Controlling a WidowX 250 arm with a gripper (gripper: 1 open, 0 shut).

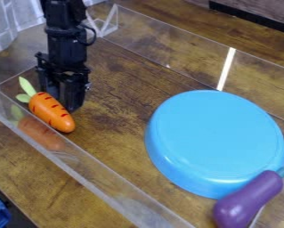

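Observation:
My black gripper (63,82) reaches down from the top left, its tip low over the wooden surface just behind an orange toy carrot (52,112) with green leaves, at the left near the clear wall. Whether its fingers are open or shut is hard to tell, as they are dark and small.
A large blue round object (213,138) covers the right middle, with a purple toy eggplant (247,198) at its lower right. Clear walls bound the wooden floor (138,76). The middle and back of the floor are free.

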